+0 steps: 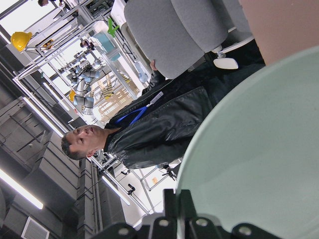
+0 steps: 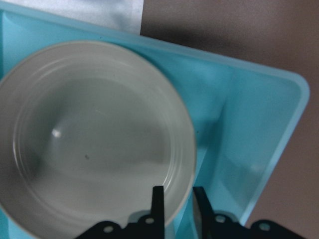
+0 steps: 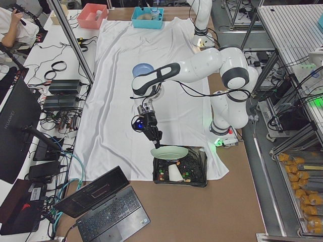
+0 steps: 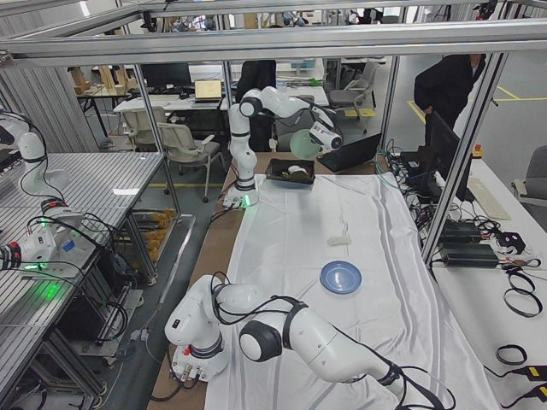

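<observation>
My left gripper [image 3: 155, 143] is shut on the rim of a pale green plate [image 3: 170, 153], tilted above a black tray [image 3: 204, 169] that holds a white item and small coloured pieces. The left wrist view shows the plate [image 1: 254, 149] filling the right side. In the right wrist view my right gripper is at the edge of a grey plate [image 2: 89, 129] in a light blue tub [image 2: 249, 134]; whether the rim is between its fingers is unclear.
A blue plate [image 4: 340, 277] lies on the white cloth, with a small pale item [image 4: 338, 240] near it. An open laptop [image 3: 113, 217] stands beside the black tray. A red bin [image 3: 92, 16] sits at the far end.
</observation>
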